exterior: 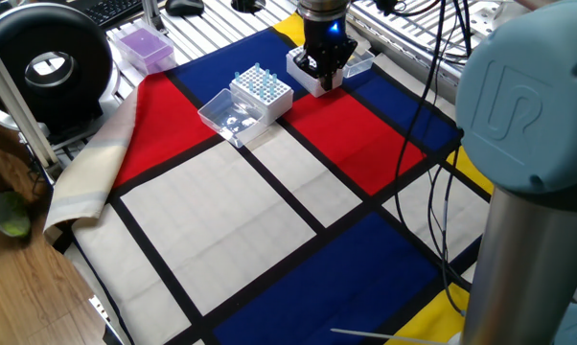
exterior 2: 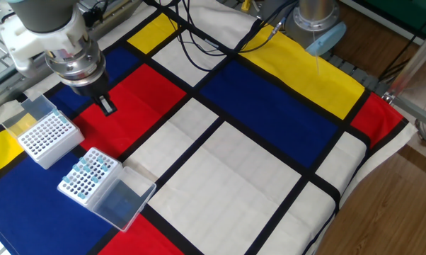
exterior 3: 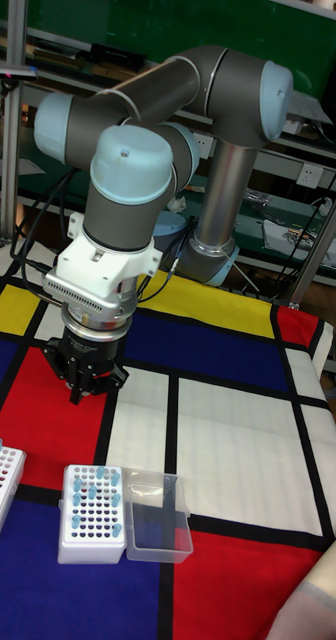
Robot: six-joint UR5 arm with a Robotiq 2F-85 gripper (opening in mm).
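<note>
My black gripper [exterior 3: 77, 397] hangs over the red patch of the cloth in exterior view 3, pointing down. Its fingertips come together to a narrow end and look shut, with nothing visible between them. A white rack [exterior 2: 91, 177] with rows of holes holds several pale blue tips or tubes; its clear lid [exterior 2: 124, 198] lies folded open. The other white rack [exterior 2: 50, 142], almost empty, has one blue piece [exterior 2: 61, 117] near a corner and a clear open lid. In exterior view 1 the gripper [exterior: 328, 86] partly covers this second rack [exterior: 312, 75].
A colour-block cloth [exterior: 212, 216] covers the table, its middle and front bare. A purple-topped clear box [exterior: 146, 48] and a round black device [exterior: 49, 65] stand at the back left in exterior view 1. Loose black cables [exterior: 440, 192] hang beside the arm.
</note>
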